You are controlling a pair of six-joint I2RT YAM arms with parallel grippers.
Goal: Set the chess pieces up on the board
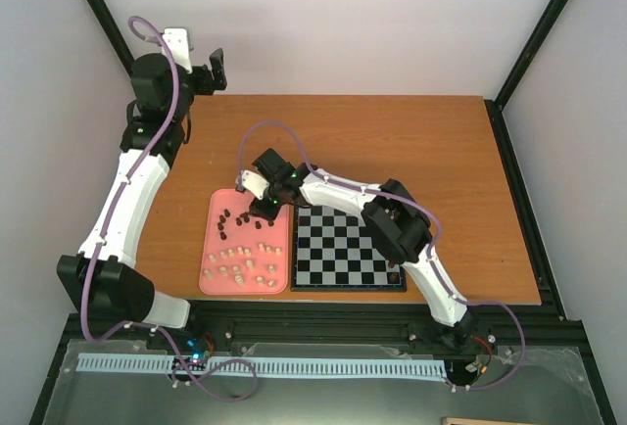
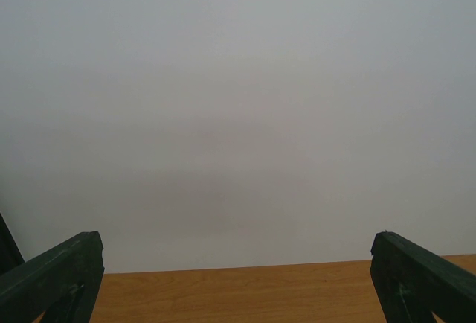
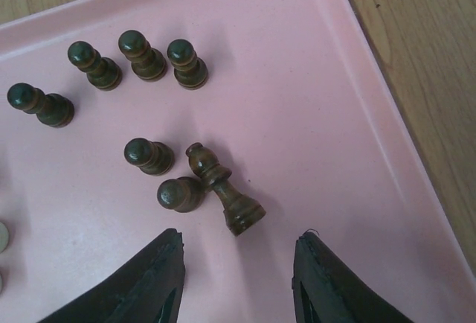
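Note:
My right gripper is over the pink tray (image 1: 217,278), its fingers apart over bare tray just below a dark bishop (image 3: 236,208) lying on its side. Several dark pawns (image 3: 190,66) stand around it; another dark piece is partly hidden behind the left finger. Light pieces (image 1: 240,268) fill the tray's near half. The chessboard (image 1: 333,249) lies right of the tray, with dark pieces (image 1: 393,276) at its right edge. My left gripper (image 1: 211,72) is open, raised at the back left, facing the wall.
The wooden tabletop (image 1: 392,131) is clear behind the board and to its right. Walls and dark frame rails surround the table. A purple cable arches over each arm.

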